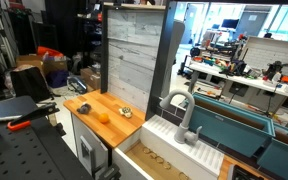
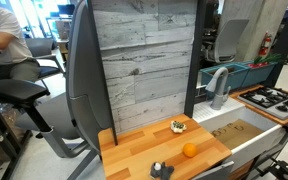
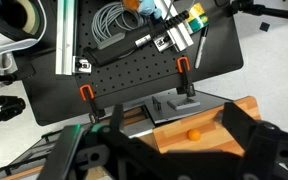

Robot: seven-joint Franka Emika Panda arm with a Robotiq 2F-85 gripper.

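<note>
In the wrist view my gripper is open, its two black fingers far apart, with nothing between them. An orange ball-like item (image 1: 103, 118) rests on the wooden counter (image 2: 134, 155), well away from the fingers. Close by on the counter are a small grey plush toy (image 2: 161, 170) and a pale patterned item (image 2: 177, 126). An open drawer (image 1: 164, 162) shows a bare wood-coloured bottom with a few small items. The gripper cannot be made out clearly in either exterior view.
A grey tap (image 1: 187, 115) rises from the white sink area, with a stove (image 2: 274, 100) farther along. Upright panels (image 1: 134, 60) back the counter. Coiled cable (image 3: 114, 20), tape (image 3: 19, 20) and tools lie on the black board. The middle of the counter is mostly clear.
</note>
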